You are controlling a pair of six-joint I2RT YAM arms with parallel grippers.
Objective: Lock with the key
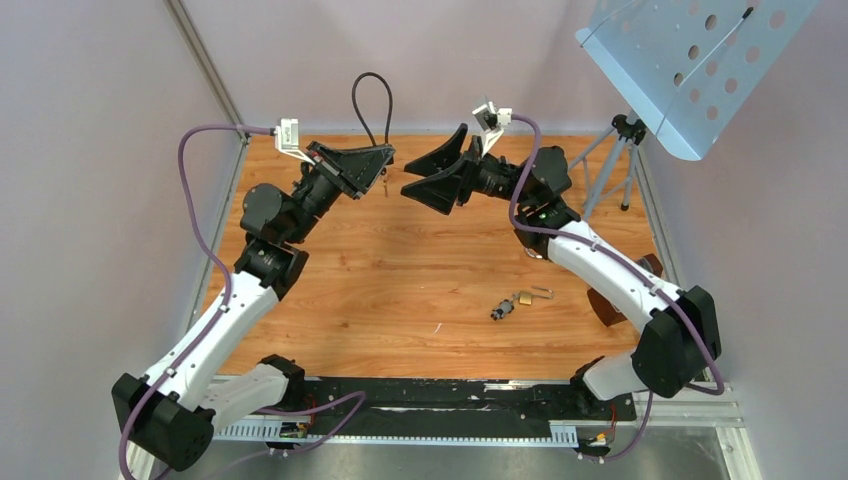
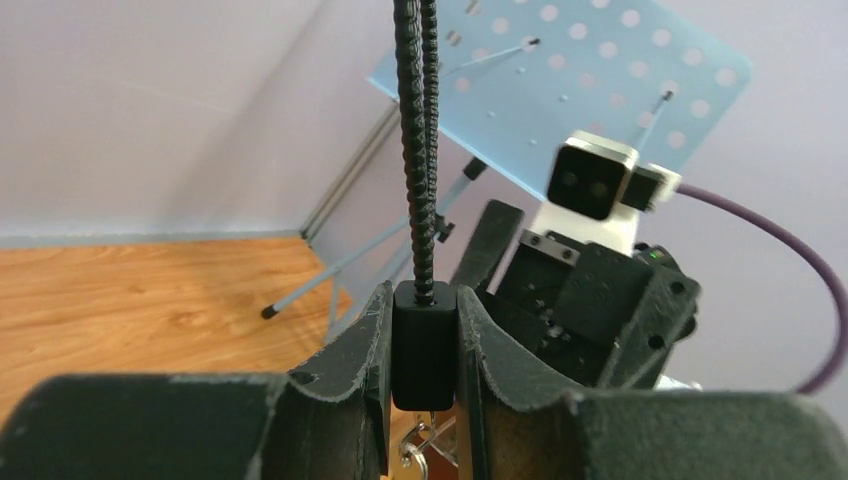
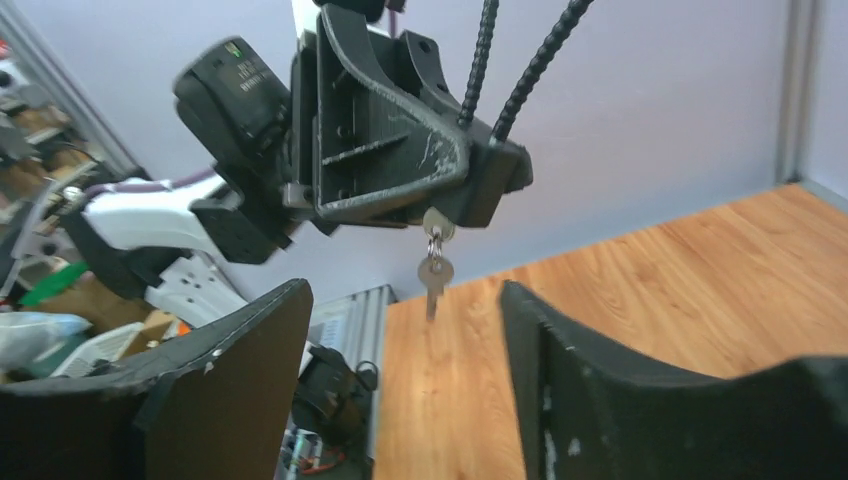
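Observation:
A key point(image 3: 435, 275) dangles from small rings below a black block point(image 2: 424, 345) at the end of a black looped cord point(image 2: 416, 150). My left gripper point(image 1: 385, 156) is shut on that block, with a finger pad pressed to each side. In the top view the cord loop stands above the left gripper. Facing it from the right, my right gripper point(image 1: 412, 174) has its fingers spread apart with nothing between them; in the right wrist view the key appears beyond that gap. A brass padlock point(image 1: 525, 298) with its shackle lies on the table at lower right.
Beside the padlock lies a small grey item point(image 1: 503, 309). A brown object point(image 1: 608, 306) sits partly under the right arm. Behind are a tripod point(image 1: 630, 135) and a pale blue perforated panel point(image 1: 710, 60). Wooden table point(image 1: 370, 290) is clear at centre and front left.

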